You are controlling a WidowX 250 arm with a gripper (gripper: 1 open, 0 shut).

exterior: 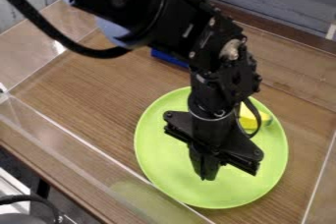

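The black gripper (207,167) hangs low over the middle of a green plate (178,182), its fingertips close to the surface. Its fingers are shut, and nothing shows between them. A small yellow object (256,119), mostly hidden behind the gripper, lies at the back right of the plate.
Part of a blue object (168,57) shows at the back behind the arm. The wooden table (79,100) is bare to the left and right of the plate. A low wall runs along the back.
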